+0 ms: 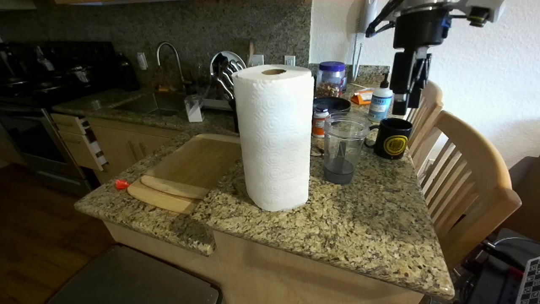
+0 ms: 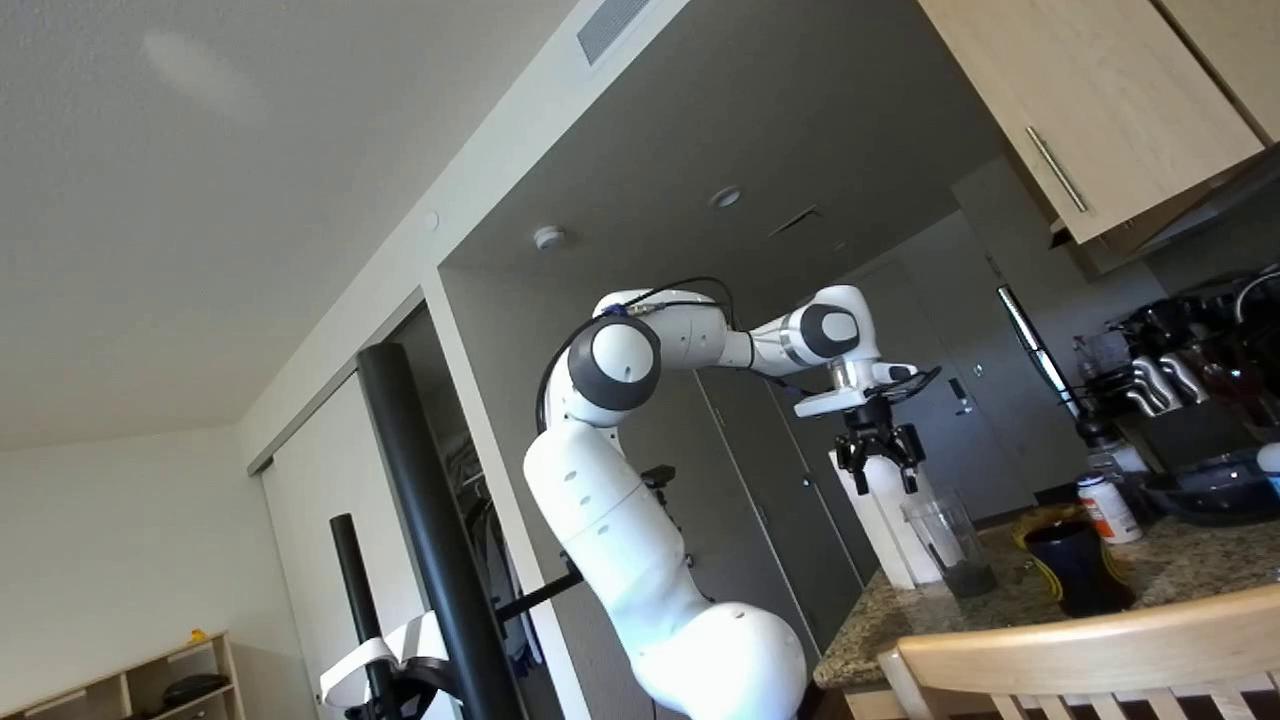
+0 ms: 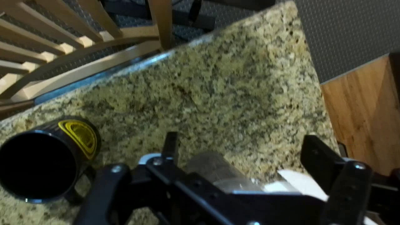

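High over the counter, my gripper [image 1: 408, 104] points downward. Its two fingers are spread wide in the wrist view, with the gripper open and nothing held between them. Below stands a clear plastic cup [image 1: 346, 144] with a dark bottom, partly covered by the gripper's body in the wrist view. A black mug [image 1: 390, 138] with a yellow emblem is upright to the cup's right. In the wrist view the mug [image 3: 37, 165] shows an empty-looking dark inside. A tall white paper towel roll [image 1: 276, 142] stands left of the cup.
Behind are a soap bottle [image 1: 380, 104], an orange-and-white bottle [image 1: 319, 121], a dark bowl [image 1: 338, 104] and a purple-lidded jar [image 1: 332, 78]. Cutting boards [image 1: 197, 162] lie to the left. Wooden chairs [image 1: 473, 175] line the right edge. The counter's near right corner [image 3: 243, 86] is bare.
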